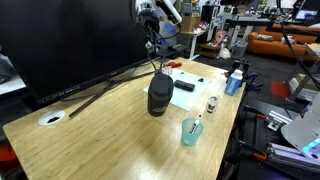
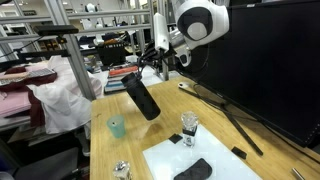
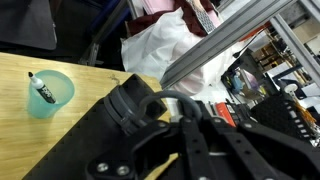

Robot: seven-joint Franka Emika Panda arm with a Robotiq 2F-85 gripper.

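A black cylindrical container [image 1: 160, 92] hangs from my gripper [image 1: 158, 70], which is shut on it near its top. It tilts clearly in exterior view 2, where the black container [image 2: 140, 97] leans over the table; its base hangs in the air above the wood. In the wrist view the black container [image 3: 88, 145] fills the lower left, and a dark loop lies at its upper end beside the gripper's dark parts. A pale green translucent cup [image 1: 192, 131] stands apart from it on the table, with a marker [image 3: 38, 82] inside.
White paper [image 1: 184, 95] carries a dark flat object [image 1: 184, 85]. A clear glass [image 2: 189, 127] and a small clear jar [image 1: 212, 103] stand nearby. A blue bottle [image 1: 234, 80] is at the table's right edge. The wood at left [image 1: 80, 145] is mostly free; a large black screen [image 1: 70, 45] stands behind.
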